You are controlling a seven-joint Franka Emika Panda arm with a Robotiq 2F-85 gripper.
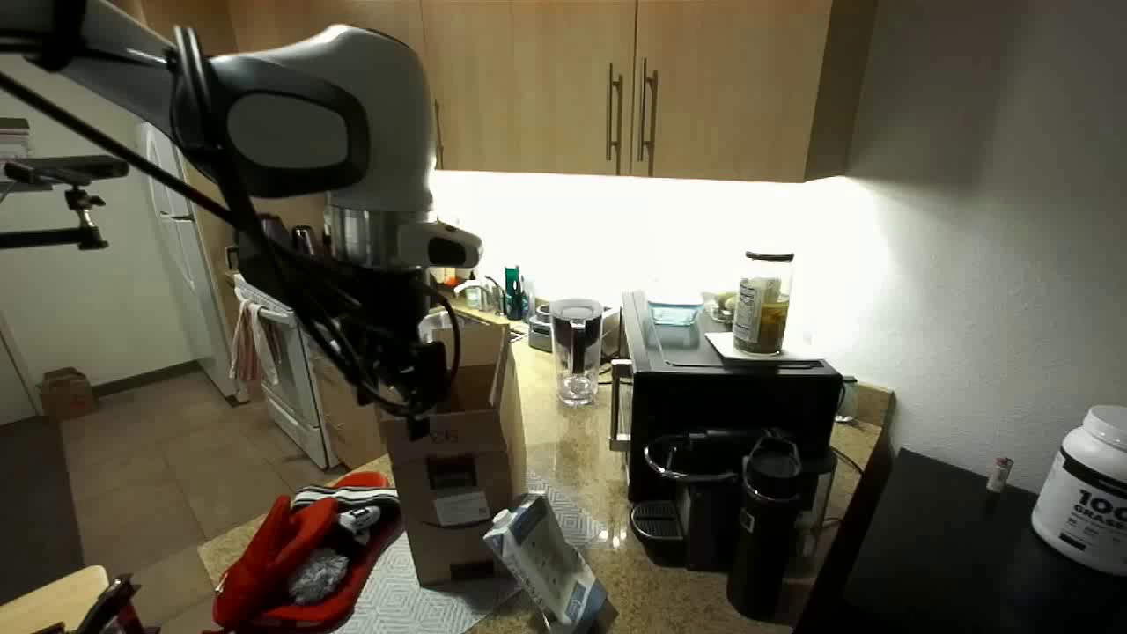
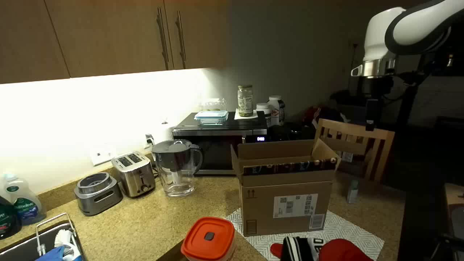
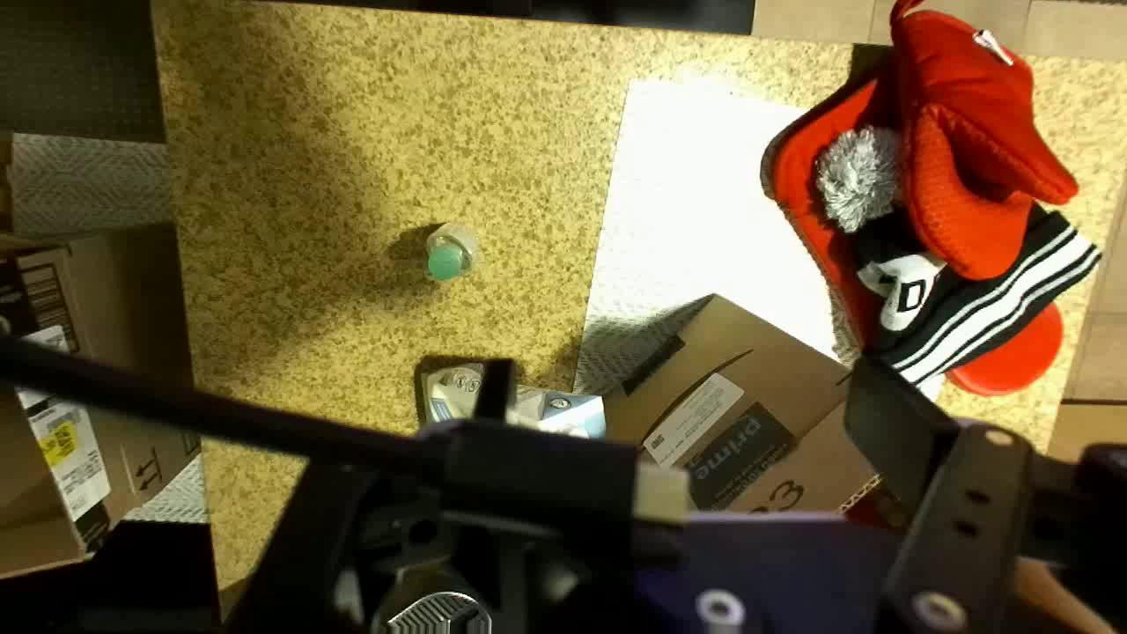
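Observation:
Open and empty, my gripper hangs above the counter, its two fingers wide apart in the wrist view. Below and between them in that view lies the top of a cardboard box (image 2: 282, 195), its flaps raised. In exterior view 1 the gripper (image 1: 420, 407) appears in front of this box (image 1: 449, 528); exterior view 2 has the gripper (image 2: 371, 115) high to its right. A small bottle with a green cap (image 3: 448, 259) stands on bare counter. A blue-and-white carton (image 1: 549, 565) leans beside the box. What the box holds is hidden.
Red and striped knitwear (image 3: 977, 190) lies beside the box. A water pitcher (image 2: 176, 167), a toaster (image 2: 133, 173) and a red-lidded container (image 2: 208, 239) share the counter. A black oven (image 1: 729, 423) bears a jar (image 1: 762, 306). Counter around the green-capped bottle is clear.

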